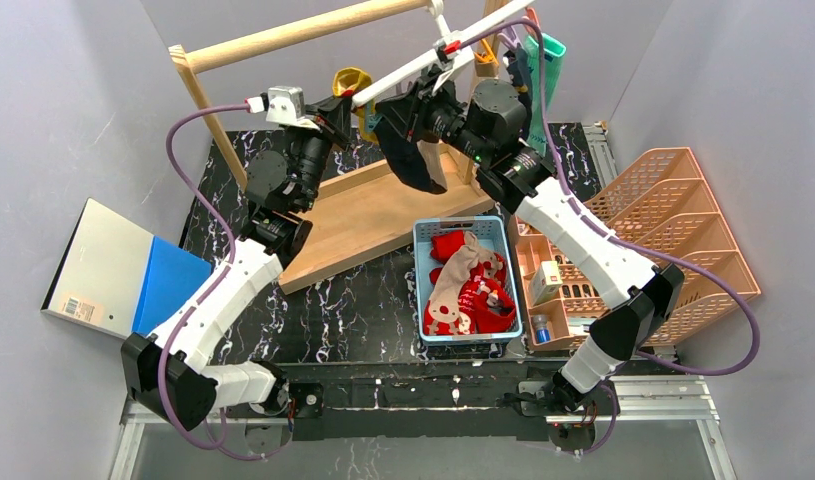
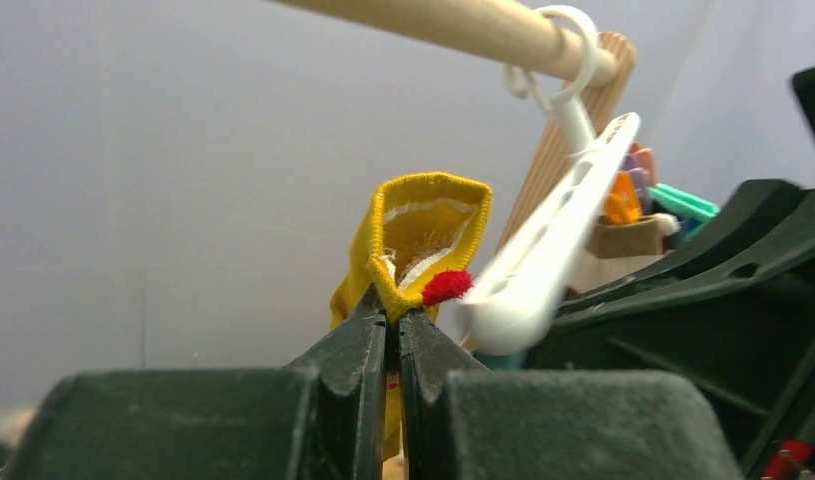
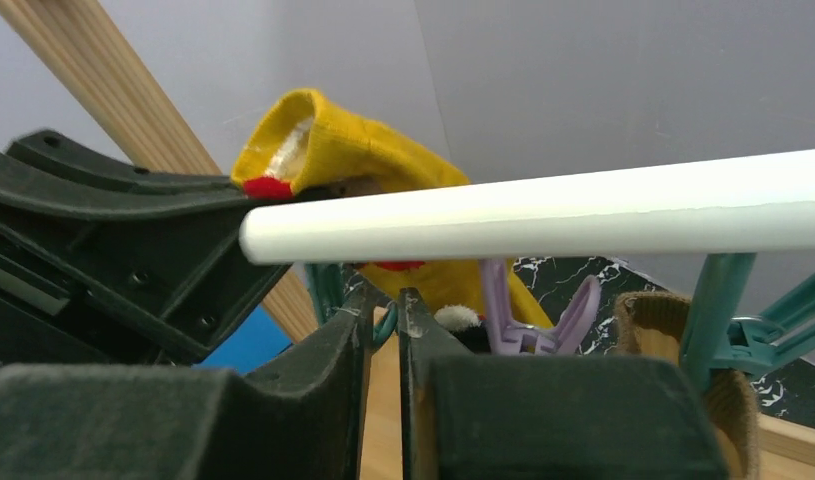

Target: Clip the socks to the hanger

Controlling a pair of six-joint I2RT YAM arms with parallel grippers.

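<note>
A yellow sock (image 1: pixel 350 82) (image 2: pixel 423 205) (image 3: pixel 373 145) is pinched in my left gripper (image 1: pixel 345 105) at the near end of the white hanger (image 1: pixel 403 70) (image 2: pixel 553 230) (image 3: pixel 543 210), which hangs from a wooden rail (image 1: pixel 293 30). My right gripper (image 1: pixel 388 112) is under that end, its fingertips close together at a green clip (image 3: pixel 326 285); whether they hold it is unclear. Dark and beige socks (image 1: pixel 408 160) hang below. Further clips, purple and teal, line the bar.
A blue basket (image 1: pixel 420 280) of red and beige socks stands on the dark table. An orange organiser (image 1: pixel 683 250) is at right, a binder (image 1: pixel 103 260) at left, a wooden tray (image 1: pixel 333 240) beneath the rail.
</note>
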